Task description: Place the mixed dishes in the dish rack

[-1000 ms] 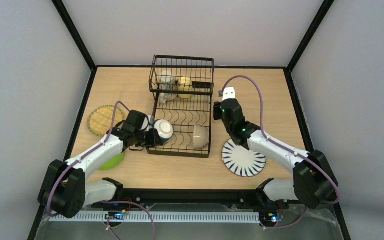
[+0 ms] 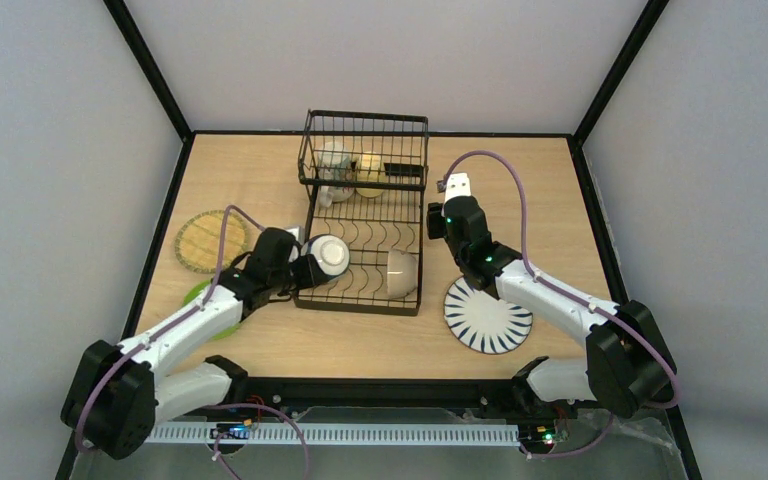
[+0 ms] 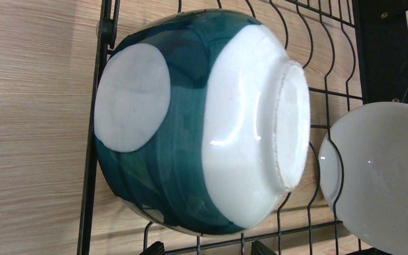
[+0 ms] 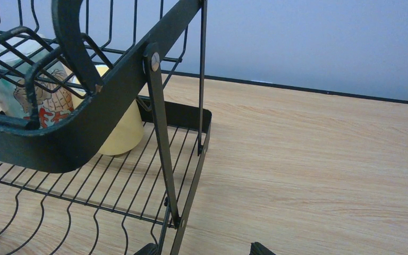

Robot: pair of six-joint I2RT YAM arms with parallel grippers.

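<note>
A teal and white bowl (image 3: 186, 95) lies tipped on its side in the left front of the black dish rack (image 2: 360, 308), its foot ring toward the rack's middle. Beside it my left gripper is open, with nothing between its fingers. To the right in the rack sits a white bowl (image 2: 401, 274), its inside visible in the left wrist view. Under the upper tier stand a patterned cup (image 2: 334, 160) and a yellow cup (image 2: 369, 172). My right gripper hangs open and empty by the rack's right side.
On the table's right lies a blue-striped white plate (image 2: 488, 316). At left are a round yellow woven plate (image 2: 210, 240) and a green plate (image 2: 224, 328) partly under the left arm. Bare table stretches behind the right arm.
The teal bowl has shifted slightly right in the rack. My left gripper has moved slightly around the rack's left front edge. The right arm stays almost still.
</note>
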